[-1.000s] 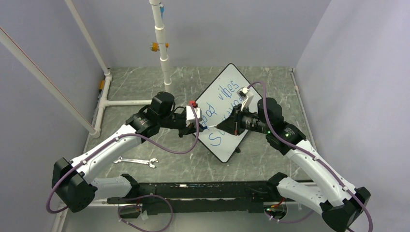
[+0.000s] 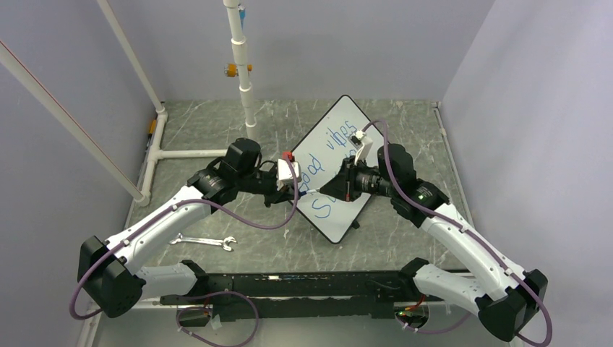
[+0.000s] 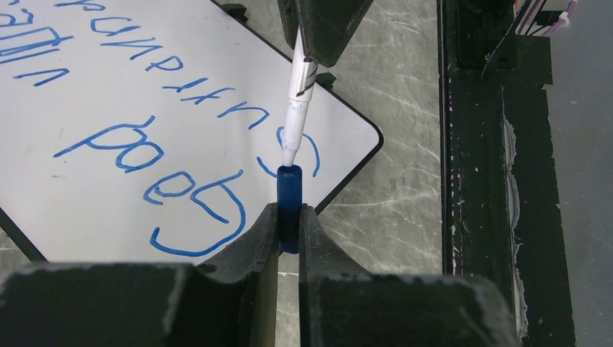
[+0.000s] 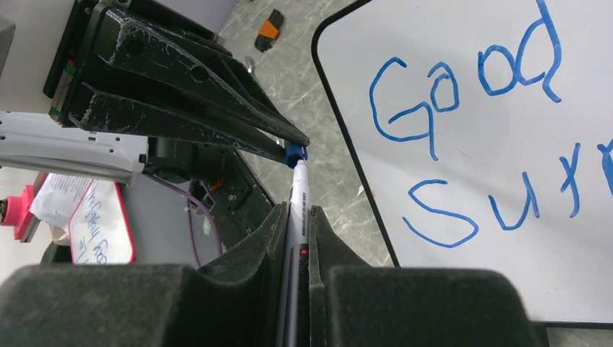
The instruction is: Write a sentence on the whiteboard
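Note:
A white marker (image 4: 298,195) is clamped between the fingers of my right gripper (image 2: 322,190), its narrow end pointing at my left gripper (image 2: 301,193). The left fingers are closed around a blue cap (image 3: 290,191), its open end facing the marker. In the left wrist view the marker's tip meets the mouth of the cap; how far it sits inside cannot be seen. Beneath both grippers lies the whiteboard (image 2: 338,222), turned at an angle, with blue handwriting (image 4: 441,213) that includes "Good" and "vibes". The right arm covers part of the writing from above.
A wrench lies on the grey table left of the board. White pipes (image 2: 191,153) form a frame at the back left. An orange and black object (image 4: 269,30) shows beyond the left gripper in the right wrist view. Table right of the board is clear.
My right gripper has shifted slightly left with the marker, bringing it closer to the left gripper and the cap. The left arm has shifted slightly left and down too.

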